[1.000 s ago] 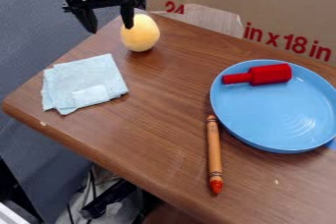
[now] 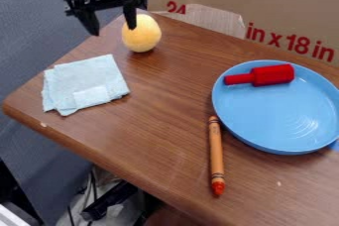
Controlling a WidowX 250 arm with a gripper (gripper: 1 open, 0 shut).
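My black gripper [image 2: 111, 20] is at the top left, its fingers parted with nothing visible between them, just above and left of a pale yellow ball [image 2: 142, 36]. A folded light-blue cloth [image 2: 82, 85] lies on the left of the wooden table. On the right, a blue plate [image 2: 276, 121] holds a red cylindrical object with a narrower end [image 2: 269, 74]. An orange crayon [image 2: 216, 161] lies left of the plate.
The table's left edge [image 2: 27, 93] drops to the floor. A cardboard box [image 2: 252, 2] stands along the back. The middle of the table [image 2: 166, 101] is clear.
My gripper has shifted slightly over the last second near the ball. The objects on the table have not visibly moved.
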